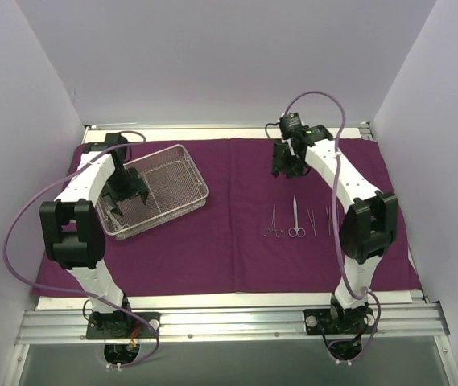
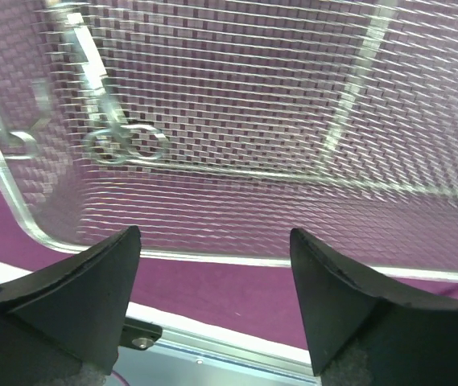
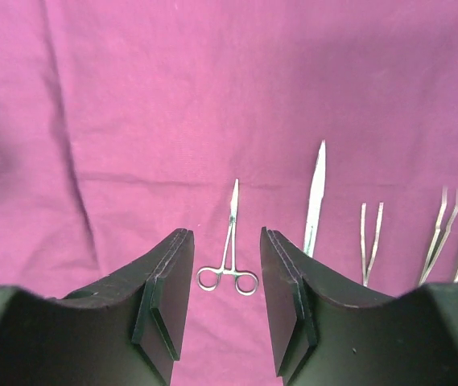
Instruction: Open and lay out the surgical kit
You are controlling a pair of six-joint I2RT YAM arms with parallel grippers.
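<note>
A wire mesh tray [image 1: 200, 201] stands on the left of the purple cloth. My left gripper [image 1: 125, 199] hangs over it, fingers apart and nothing between them. Ringed scissors-like instruments [image 2: 109, 112] lie inside the tray in the left wrist view. On the cloth's right half lie a small hemostat [image 3: 232, 241], a longer instrument [image 3: 315, 197], tweezers [image 3: 370, 241] and more tweezers [image 3: 436, 237] in a row. Above and beyond them my right gripper is open and empty; in its view the hemostat shows between the fingers but lies below on the cloth.
The cloth [image 1: 180, 265] is bare in front of the tray and in the middle, where a fold line runs. A white table edge [image 1: 212, 300] borders it at the front. Purple cables [image 1: 339, 185] loop beside both arms.
</note>
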